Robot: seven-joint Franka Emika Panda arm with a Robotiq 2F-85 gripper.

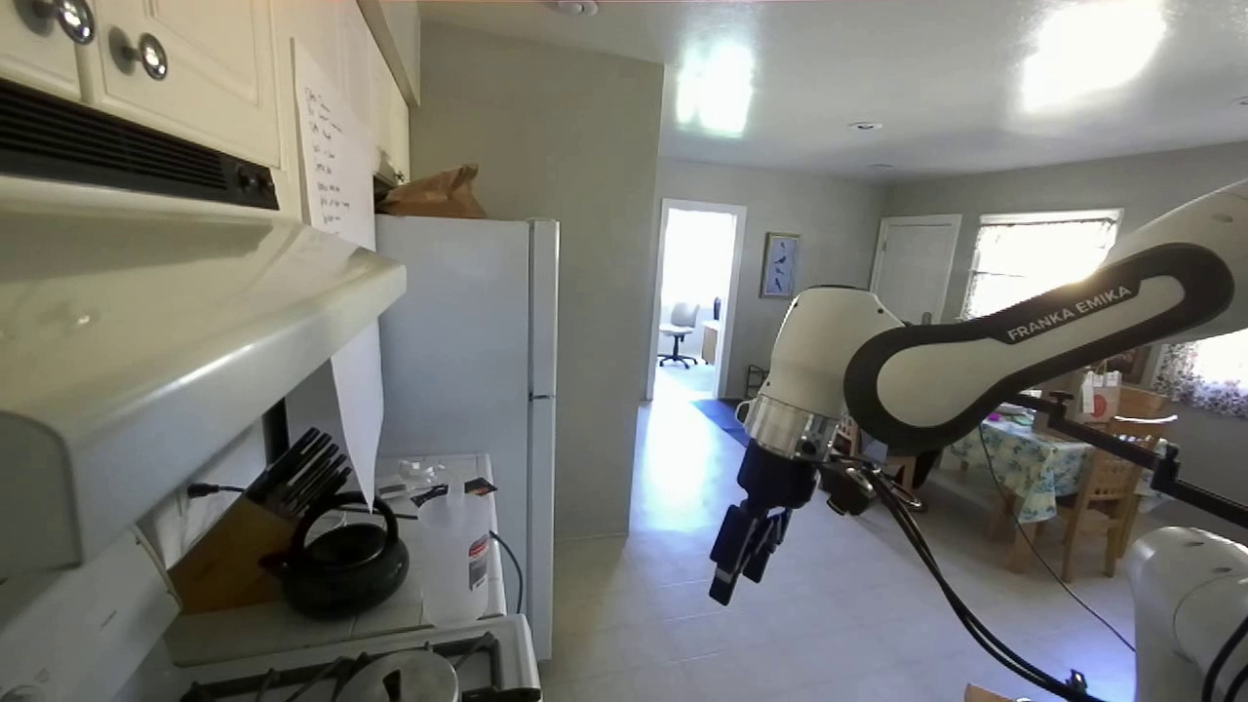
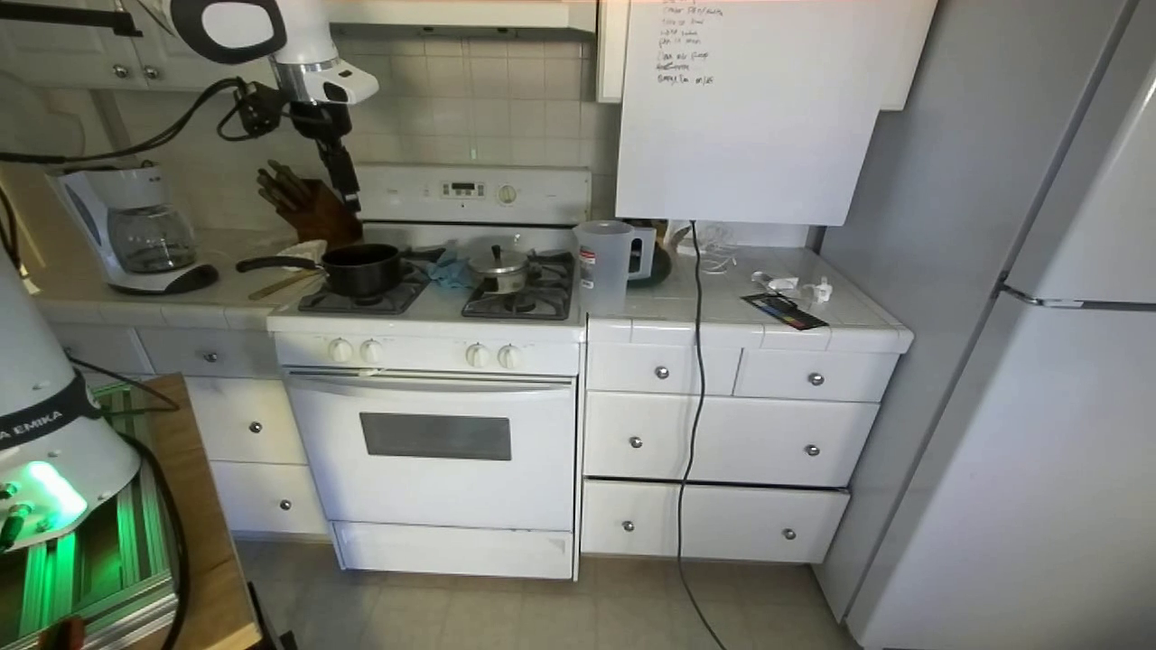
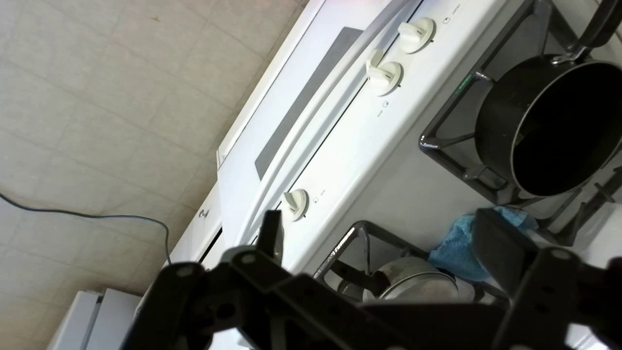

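My gripper [image 1: 739, 583] hangs in the air, fingers downward, clear of everything in exterior view 1. In the wrist view the black fingers [image 3: 502, 248] stand wide apart, with no object held between them. Below them is the white stove, where a lidded silver pot [image 3: 417, 281] is partly covered by the gripper's body. A blue cloth [image 3: 457, 248] lies between that pot and a black saucepan [image 3: 501, 125], partly behind one finger. The saucepan appears empty, though its inside is dark.
On the counter right of the stove stands a clear pitcher [image 2: 604, 265]. A dark kettle [image 1: 347, 569] and a knife block [image 1: 228, 550] sit near the wall in exterior view 1. At the left is a coffee maker [image 2: 135, 227]. A black cable [image 2: 694, 401] hangs down the drawers.
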